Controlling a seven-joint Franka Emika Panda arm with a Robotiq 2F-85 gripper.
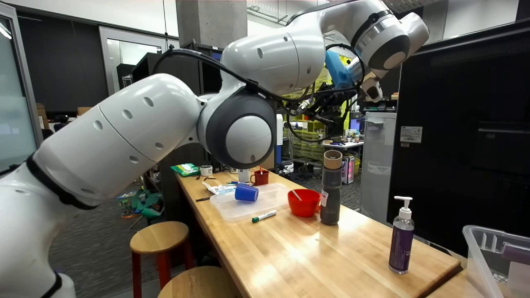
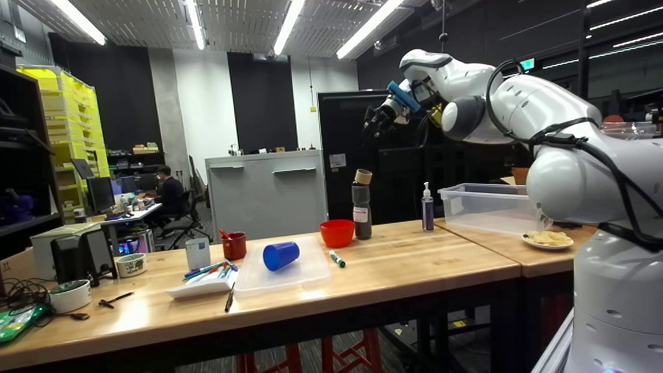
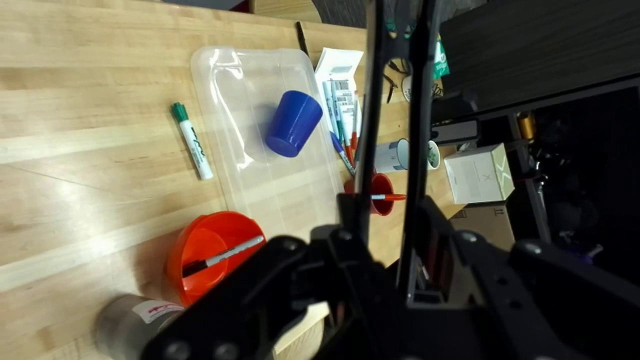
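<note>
High above the table, well clear of everything on it, hangs my black gripper (image 2: 374, 126). Two long dark bars (image 3: 370, 96) run up the wrist view, with a dark crosspiece between them near the top; whether this is something held is unclear. Below lies a blue cup (image 3: 294, 123) on its side on a clear plastic lid (image 3: 219, 78). A red bowl (image 3: 198, 240) has a marker (image 3: 234, 251) leaning inside it. The green-capped marker (image 3: 193, 141) rests on bare wood beside the lid. Behind the bowl stands a dark grey bottle (image 1: 330, 196).
A pump bottle (image 1: 401, 238) and a clear bin (image 2: 491, 208) are to one side, near a plate of food (image 2: 547, 240). Opposite are a red mug (image 2: 234, 246), a grey cup (image 2: 198, 254) and several pens (image 2: 211, 271). The table (image 1: 308, 258) has a wide clear front stretch.
</note>
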